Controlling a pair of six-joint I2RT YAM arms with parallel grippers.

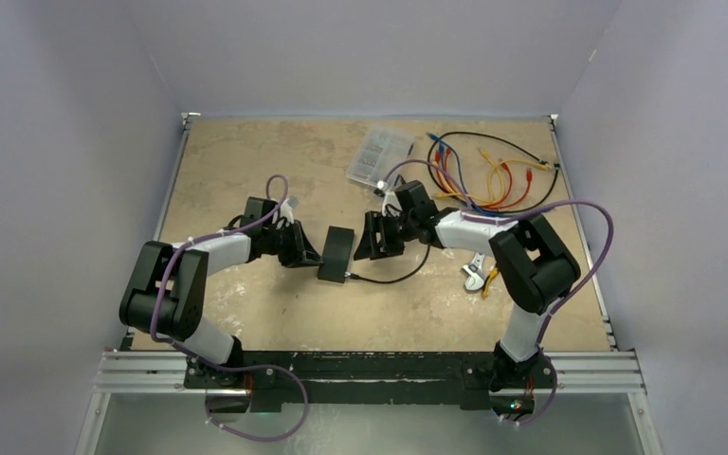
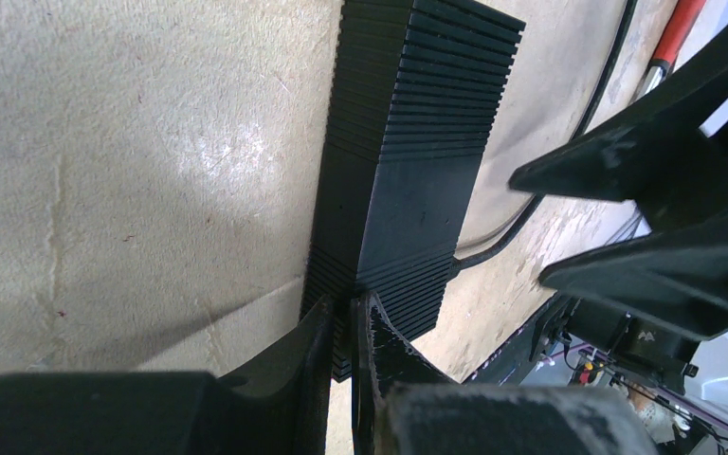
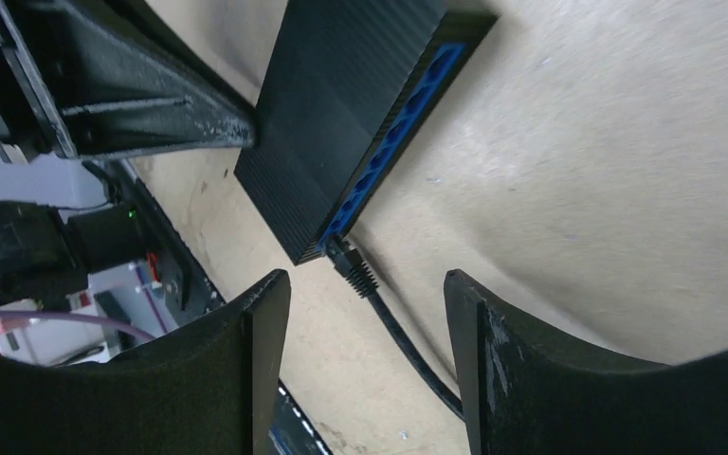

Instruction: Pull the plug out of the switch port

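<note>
The black switch (image 1: pixel 336 248) (image 2: pixel 417 190) (image 3: pixel 336 123) lies on the table, with a row of blue ports on its right side. A black cable's plug (image 3: pixel 351 263) sits in the end port nearest the table's front. My left gripper (image 1: pixel 308 258) is at the switch's left front, fingertips against it; their gap is hard to judge. My right gripper (image 1: pixel 368 242) is just right of the switch, open with nothing between its fingers, facing the plug.
A clear parts box (image 1: pixel 374 156) stands behind. Coiled coloured cables (image 1: pixel 502 185), a wrench (image 1: pixel 474 275) and pliers (image 1: pixel 490 286) lie to the right. The front and left of the table are mostly clear.
</note>
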